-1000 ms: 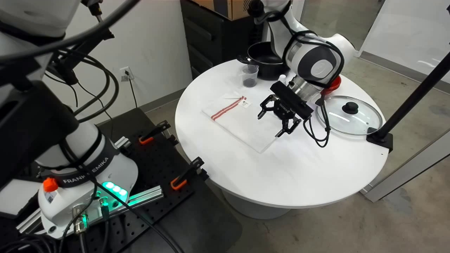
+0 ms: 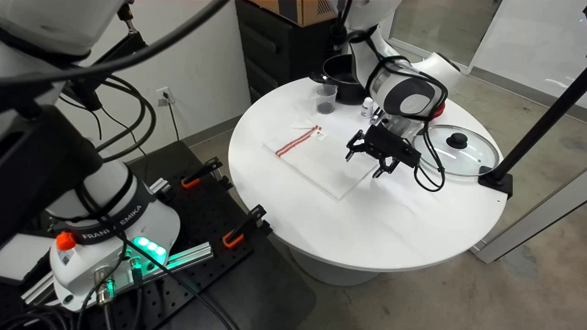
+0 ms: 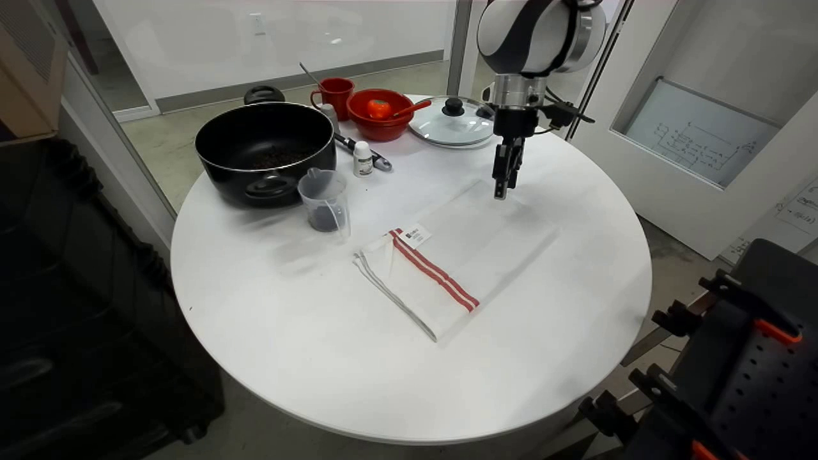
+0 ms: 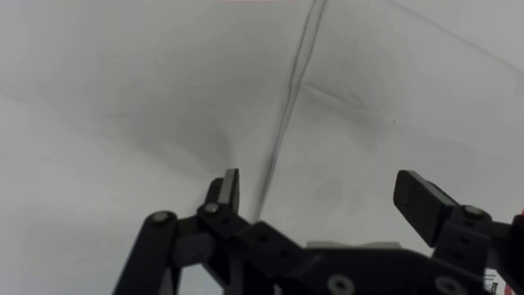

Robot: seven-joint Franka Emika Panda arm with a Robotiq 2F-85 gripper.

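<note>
A white towel (image 3: pixel 438 283) with red stripes and a small tag lies flat, folded, on the round table. My gripper (image 2: pixel 363 165) is over the towel's edge on the side away from the stripes. Its fingers stand wide open with nothing gripped between them. In exterior view 2 the gripper (image 3: pixel 503 191) points down near the towel's far end; whether its tips touch the cloth, I cannot tell. The wrist view shows the gripper straddling a raised double edge of white cloth (image 4: pixel 294 83), which runs up between the two fingers.
A black pot (image 3: pixel 264 149), a clear measuring cup (image 3: pixel 324 200), a small white bottle (image 3: pixel 362 158), a red mug (image 3: pixel 335 96) and a red bowl (image 3: pixel 379 115) stand at the table's far side. A glass lid (image 2: pixel 456 149) lies right of the gripper. The table's front is clear.
The gripper has shifted right in exterior view 1 and turned, so its fingers now appear closer together from that side. The towel looks the same.
</note>
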